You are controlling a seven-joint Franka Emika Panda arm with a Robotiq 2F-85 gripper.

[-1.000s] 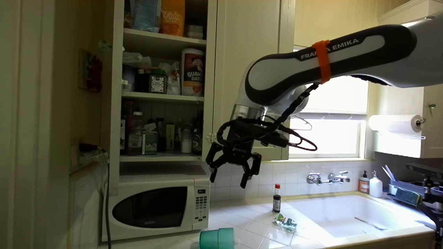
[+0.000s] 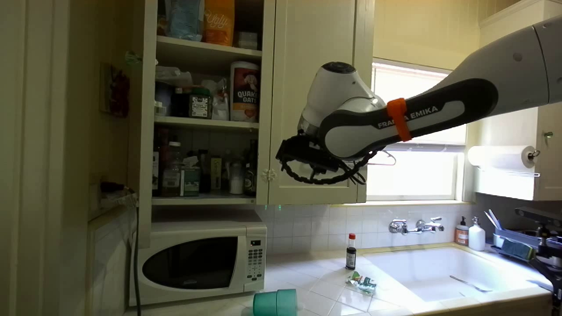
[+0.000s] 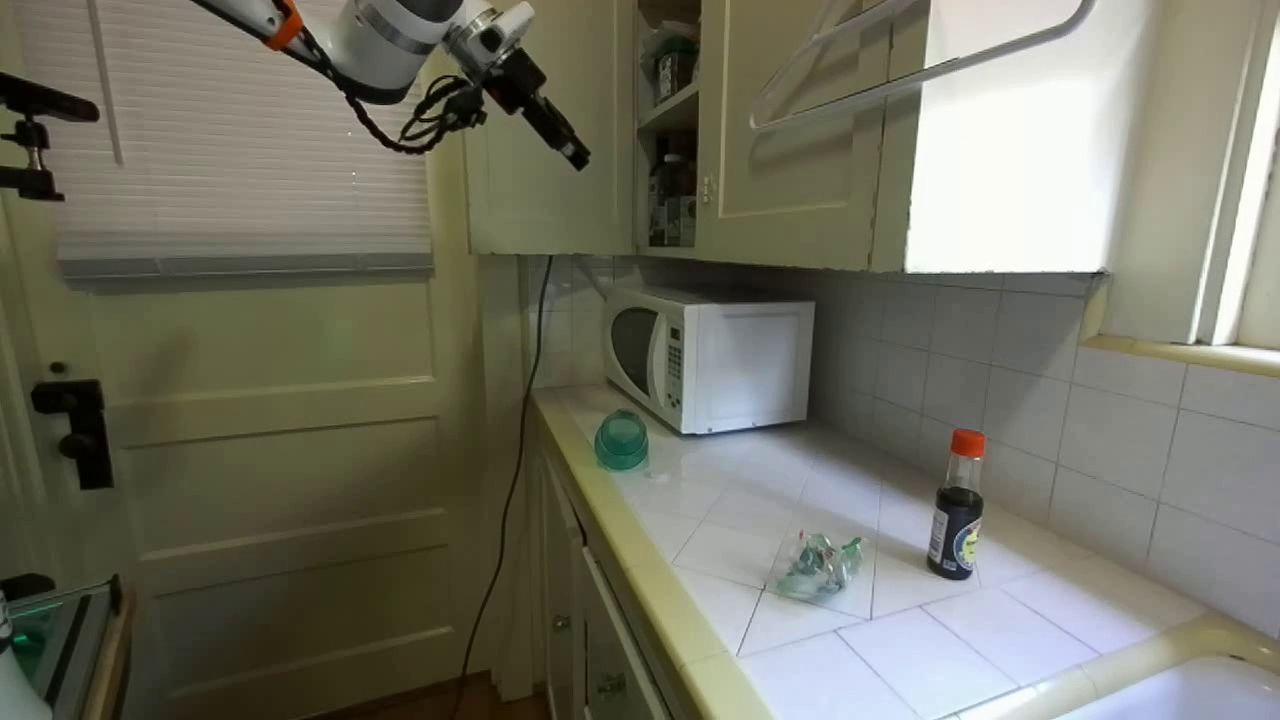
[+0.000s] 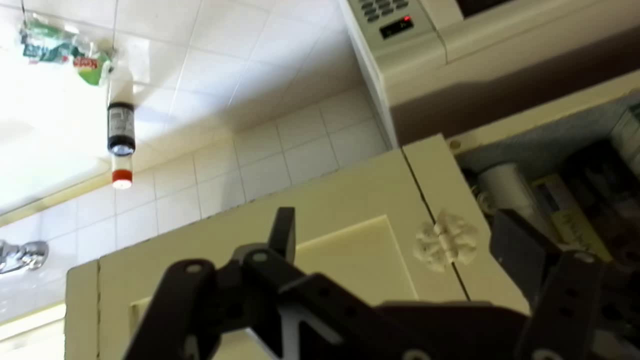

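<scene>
High in front of the upper cabinets, my gripper is open, its two dark fingers well apart with nothing between them. Beyond them, the wrist view shows the closed cabinet door point(image 4: 354, 255) and a pale knob point(image 4: 445, 242). A dark sauce bottle point(image 3: 956, 516) with a red cap stands upright on the counter, well below the gripper. Beside it lies a crumpled clear and green wrapper point(image 3: 821, 565). The green cup point(image 2: 275, 303) rests on its side in front of the white microwave point(image 2: 197, 263). Exterior view 1 hides the fingertips behind the wrist.
Left of the arm, the open cabinet's shelves point(image 2: 205, 123) hold jars, bottles and an oats canister point(image 2: 245, 91). To the right is the white sink point(image 2: 416, 268), with a tap point(image 2: 419, 226) on the wall behind. Bare counter tiles point(image 3: 768, 474) separate the cup from the bottle.
My gripper has risen and swung from pointing downward to pointing toward the cabinets. The forearm has tilted. The bottle, wrapper and cup have stayed where they were.
</scene>
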